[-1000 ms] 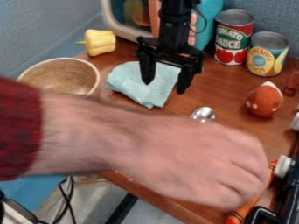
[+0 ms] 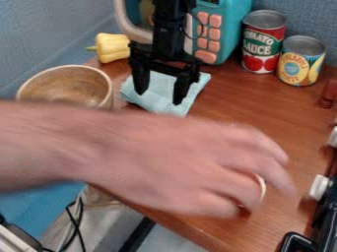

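Observation:
My black gripper (image 2: 162, 79) hangs at the upper middle, its two fingers apart, over a light blue folded cloth (image 2: 182, 95) on the wooden table (image 2: 297, 118). Nothing shows clearly between the fingers. A blurred human hand and forearm (image 2: 132, 153) sweep across the lower half of the view, hiding much of the table's middle.
A wooden bowl (image 2: 66, 83) stands at left, a yellow pepper (image 2: 113, 47) behind it. A toy microwave (image 2: 218, 30), a tomato sauce can (image 2: 262, 44) and a second can (image 2: 302, 64) stand at the back. Dark equipment lines the right edge.
The human hand has moved, now reaching rightward over the middle, covering the spoon, and the red-orange object that showed at right is gone. My gripper has moved a little to the left.

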